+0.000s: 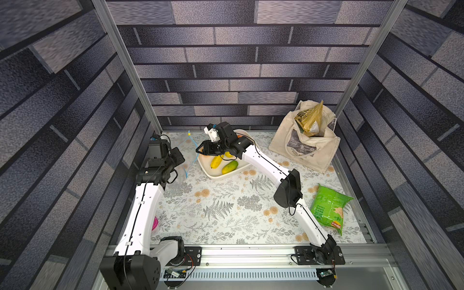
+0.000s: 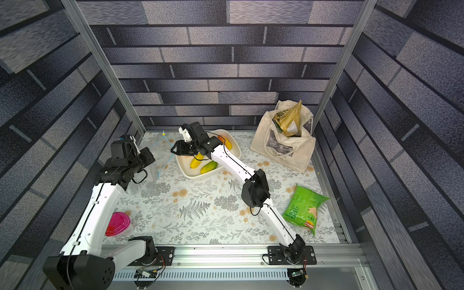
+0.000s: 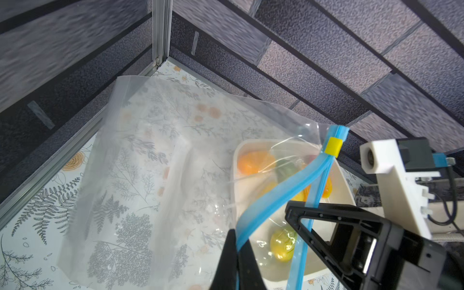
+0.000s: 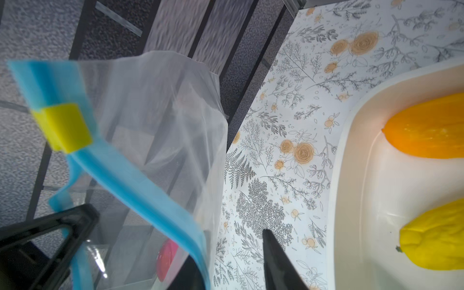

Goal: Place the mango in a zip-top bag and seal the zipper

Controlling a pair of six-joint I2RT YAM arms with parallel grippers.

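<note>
The clear zip-top bag (image 3: 154,183) hangs at back left beside the tray, its blue zipper strip (image 3: 270,193) with yellow slider (image 3: 333,146) standing up. My left gripper is shut on the zipper edge. My right gripper (image 1: 202,148) is over the tray's left side at the strip, part open, its fingers (image 4: 270,261) around or beside the zipper; whether it grips is unclear. The white tray (image 2: 210,175) holds a green-yellow mango (image 1: 230,167) and several yellow and orange fruits.
A canvas bag (image 1: 304,149) with a gold packet stands at back right. A green snack bag (image 1: 331,207) lies at front right, a pink container (image 2: 117,223) at front left. The centre front table is clear.
</note>
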